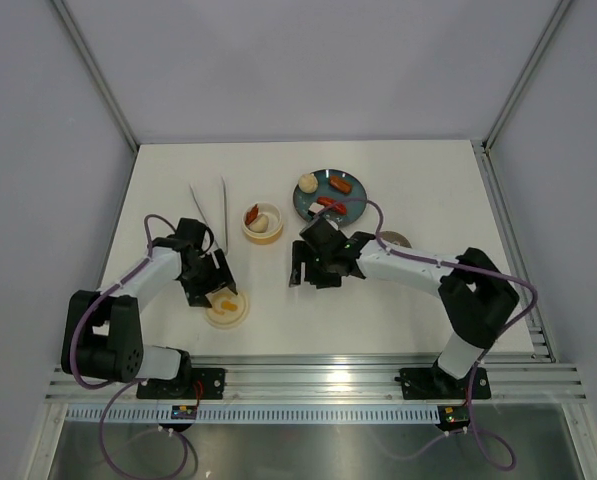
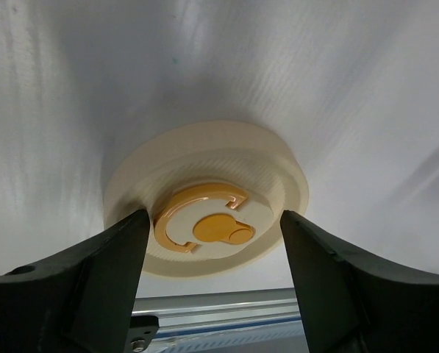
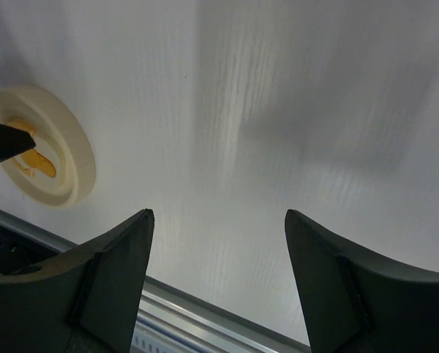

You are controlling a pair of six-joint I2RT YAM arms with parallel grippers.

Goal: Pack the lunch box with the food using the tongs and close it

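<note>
The cream lid point(image 2: 263, 169) with an orange latch lies at the table's near left. My left gripper is open directly over it, fingertips on either side of its raised centre. The lunch box point(image 1: 262, 222), a round bowl with food inside, sits at the middle back. My right gripper stands open over bare table, to the right of the lid, with nothing between its fingers.
A teal plate point(image 1: 353, 205) with food stands at the back. Two pale sticks point(image 1: 225, 205) lie left of the bowl. A round object point(image 1: 398, 240) is partly hidden behind the right arm. The front middle is clear.
</note>
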